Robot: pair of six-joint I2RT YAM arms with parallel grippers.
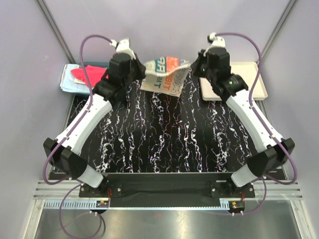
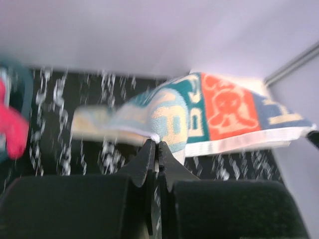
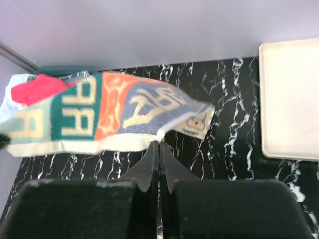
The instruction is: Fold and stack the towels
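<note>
A patterned towel [image 1: 164, 79] with green, orange and blue-grey blocks and lettering hangs stretched between my two grippers over the far part of the table. In the left wrist view one corner of the towel [image 2: 229, 107] is pinched by my left gripper, shut on it. From the right wrist view, the opposite corner of the towel [image 3: 124, 112] meets the fingertips of my right gripper, also shut on it. Its lower part trails down toward the dark tabletop; whether it touches cannot be told.
At the back left stands a teal basket [image 1: 102, 64] with a red cloth [image 1: 94, 73] and a pale blue cloth [image 1: 70, 79]. An empty cream tray [image 1: 244, 82] lies at the back right. The black marbled table [image 1: 164, 134] is clear in front.
</note>
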